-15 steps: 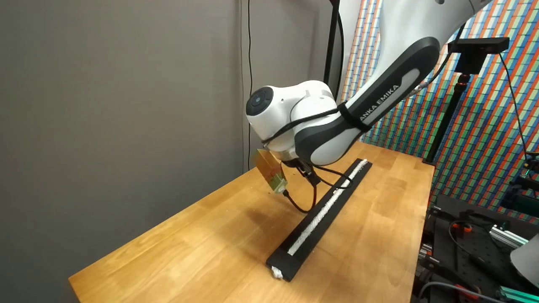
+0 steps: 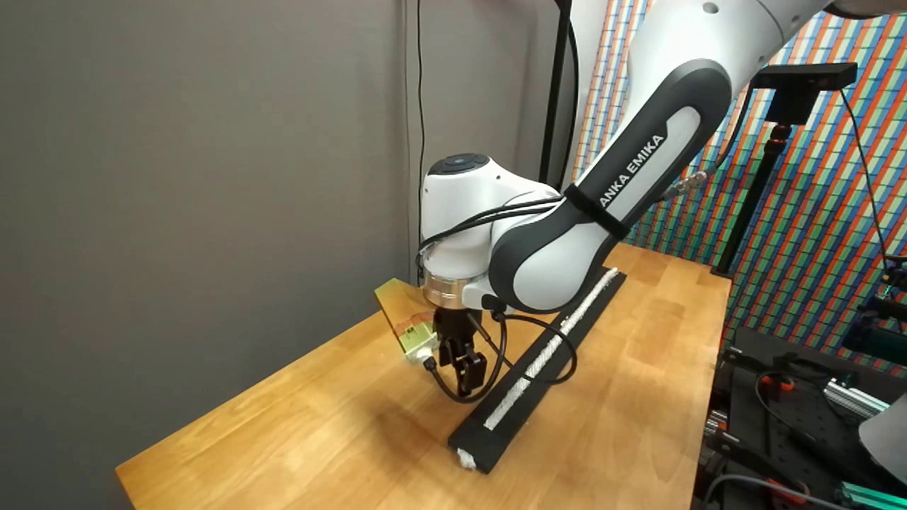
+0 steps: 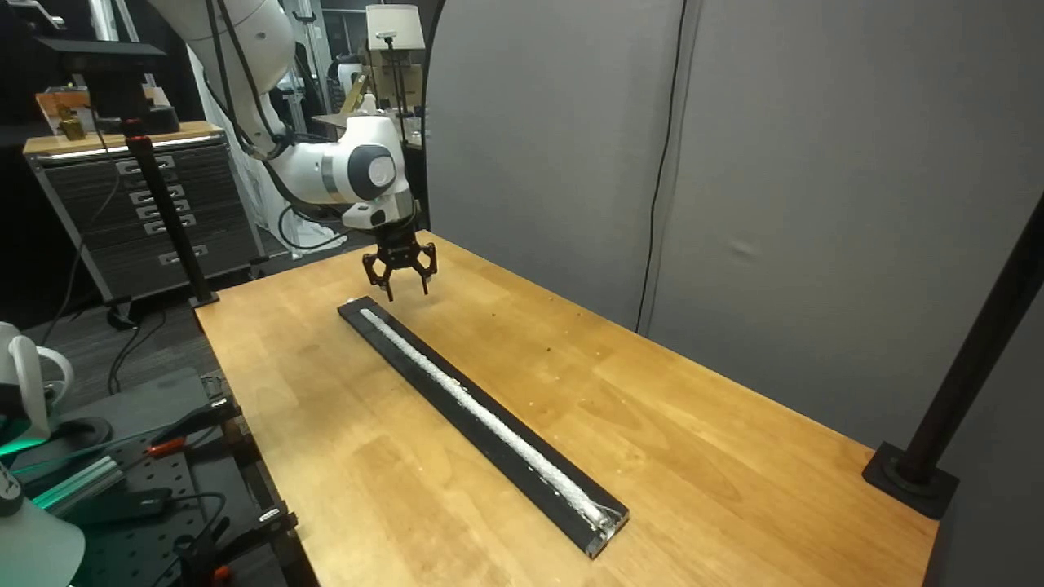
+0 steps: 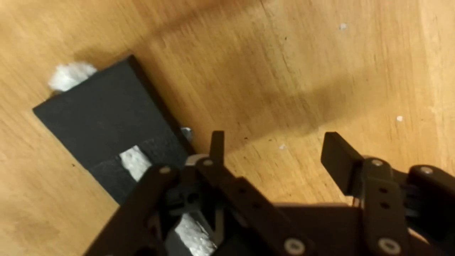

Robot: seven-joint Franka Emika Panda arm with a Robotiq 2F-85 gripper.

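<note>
A long black bar (image 3: 470,421) lies flat on the wooden table, a white strip (image 3: 479,411) running along its top. In the wrist view the bar's plain black end (image 4: 106,111) is at the left, with a white tuft (image 4: 72,76) sticking out from under its edge. My gripper points down over the table beside that end, its fingers apart and bare wood between them. One of its fingers covers part of the bar in the wrist view. In exterior view 2 the gripper (image 3: 408,293) hangs above the table near the bar's far end.
Bare table (image 3: 685,440) surrounds the bar, with a grey wall (image 2: 212,212) along one side. A black post (image 3: 930,460) is fixed at one table corner. Small white crumbs (image 4: 399,118) are scattered on the wood. A cable loop (image 2: 561,357) hangs beside the gripper.
My arm's wrist has turned from a tilt to nearly upright. The gripper has come lower and towards the near end of the bar in exterior view 1. The bar has not moved.
</note>
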